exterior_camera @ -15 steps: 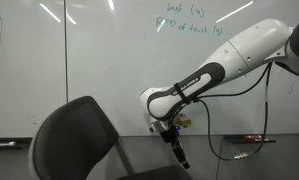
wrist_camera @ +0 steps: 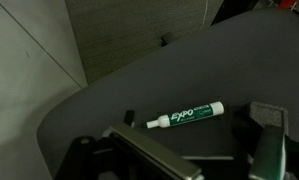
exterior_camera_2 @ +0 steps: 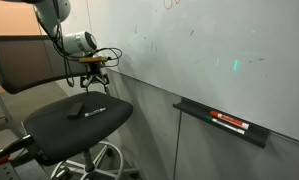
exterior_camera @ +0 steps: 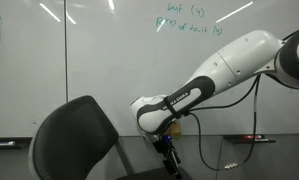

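A white marker with a green label (wrist_camera: 184, 115) lies on the dark chair seat in the wrist view, just past my gripper. The fingers look wide apart, with dark fingers at the lower left and right; nothing is clearly held, though the space low between them is very dark. Exterior view 2 shows the marker (exterior_camera_2: 95, 112) lying on the seat beside a dark block, possibly an eraser (exterior_camera_2: 77, 110). My gripper (exterior_camera: 172, 160) points down over the seat in exterior view 1, its tips hard to make out.
The chair's backrest (exterior_camera: 71, 140) rises left of the arm, and its seat (exterior_camera_2: 64, 135) holds the small items. Behind runs a whiteboard (exterior_camera_2: 229, 55) with a ledge (exterior_camera_2: 221, 120) carrying a red marker (exterior_camera_2: 229, 119) and others. Cables hang from the arm.
In exterior view 1 the arm's hand is now further left and lower, bringing my gripper closer to the chair seat. The chair stays where it was.
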